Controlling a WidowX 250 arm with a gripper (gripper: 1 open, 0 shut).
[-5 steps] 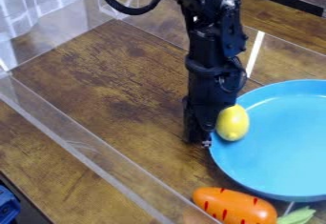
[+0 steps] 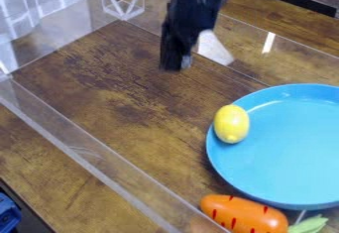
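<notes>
My black gripper [image 2: 179, 54] is raised at the top centre of the camera view, blurred, apart from the objects below it; no object shows at its tips, and its fingers are too blurred to read. A yellow oval object [image 2: 231, 124] rests on the left part of a large blue plate [image 2: 284, 158] at the right.
An orange toy carrot [image 2: 245, 213] with green top lies below the plate. Clear walls [image 2: 93, 158] edge the wooden surface [image 2: 106, 88], whose left and middle are bare. A blue object [image 2: 7, 215] sits at the lower left corner.
My gripper has moved up and away from beside the yellow object toward the back. The yellow object now sits slightly further left on the plate.
</notes>
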